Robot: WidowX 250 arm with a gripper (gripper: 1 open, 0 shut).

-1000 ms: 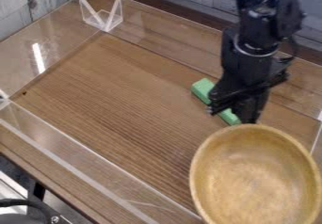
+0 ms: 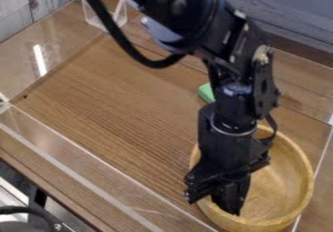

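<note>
My gripper [image 2: 221, 185] is down inside a yellow bowl [image 2: 289, 182] at the lower right, its tips low over the bowl's left part. It looks shut, with nothing visible between its fingers, though the tips are partly hard to make out. A green block [image 2: 205, 93] lies behind the arm, mostly hidden by it.
The wooden table [image 2: 104, 99] is clear across its middle and left. A clear plastic container [image 2: 104, 7] stands at the back left. The table's edge runs along the lower left.
The arm has moved from above the green block toward the front, down into the bowl. It now hides most of the block.
</note>
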